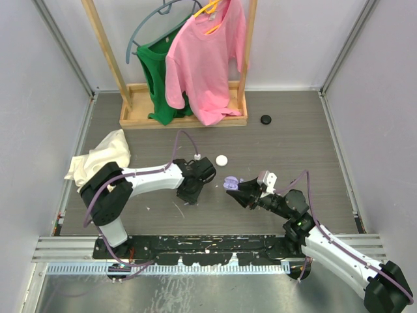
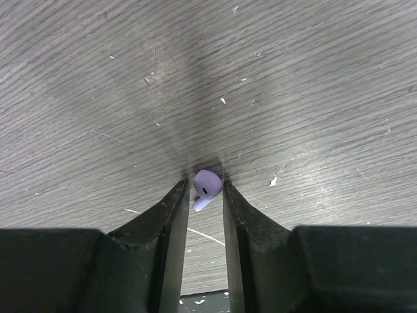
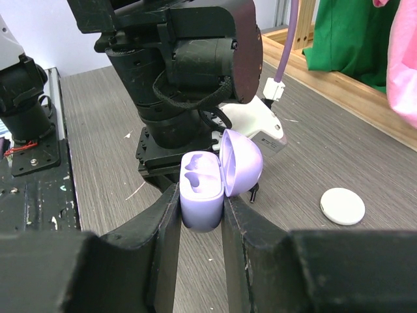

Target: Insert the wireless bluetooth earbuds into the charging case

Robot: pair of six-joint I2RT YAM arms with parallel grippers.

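Note:
A small lilac earbud (image 2: 207, 186) lies on the grey table between the fingertips of my left gripper, which is part open around it; whether the fingers touch it is hard to tell. My right gripper is shut on the open lilac charging case (image 3: 201, 202), held up right of the left arm, lid raised. The compartments inside the case are visible in the right wrist view; in the top view the case (image 1: 232, 183) is small and the earbud is hidden under the left gripper.
A white round lid (image 1: 221, 160) and a black puck (image 1: 266, 119) lie on the table. A wooden clothes rack (image 1: 137, 115) with garments stands at the back, and a cream cloth (image 1: 98, 161) lies at the left. The table's middle right is clear.

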